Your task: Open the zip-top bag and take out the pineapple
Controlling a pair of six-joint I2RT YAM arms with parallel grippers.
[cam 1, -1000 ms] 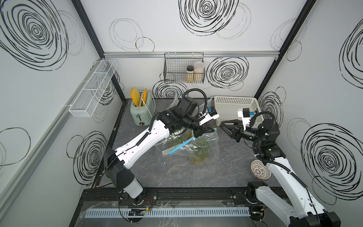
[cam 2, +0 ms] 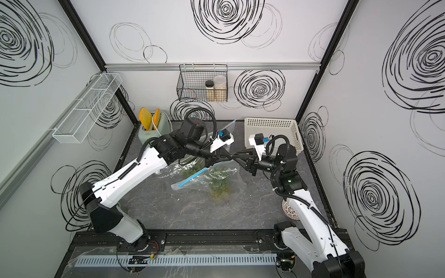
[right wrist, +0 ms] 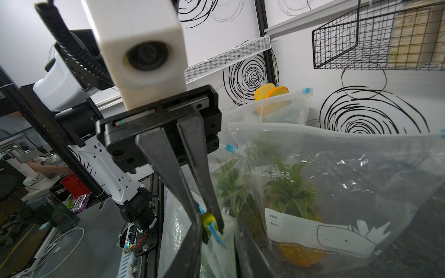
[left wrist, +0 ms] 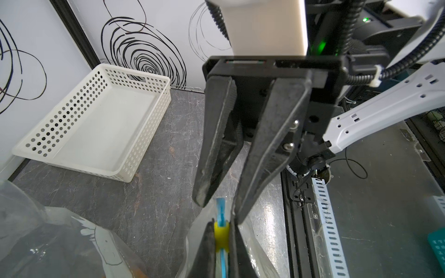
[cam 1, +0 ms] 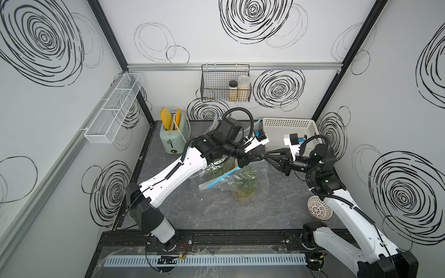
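A clear zip bag [cam 1: 259,178] with a blue zip strip [cam 1: 224,177] lies mid-table, a pineapple [cam 1: 244,180] with green leaves dimly visible through the plastic. My left gripper is shut on the bag's yellow slider [left wrist: 222,237], with the blue strip showing above and below it. Facing it, my right gripper stands open close by, its two fingers apart on either side of the bag's zip edge. In the right wrist view, leaves [right wrist: 291,194] and an orange pineapple body [right wrist: 301,254] show through plastic. From above, the arms partly hide the zip.
Another bag's top [right wrist: 278,108] rises behind. A cream perforated basket [cam 1: 287,121] stands empty at the back right, a green toaster [cam 1: 174,139] at the back left. A round perforated bowl stands front right. The middle of the front table is clear.
My right gripper has moved left, closing the gap to the left gripper at the bag's zip edge. The left arm and the bag look unchanged.
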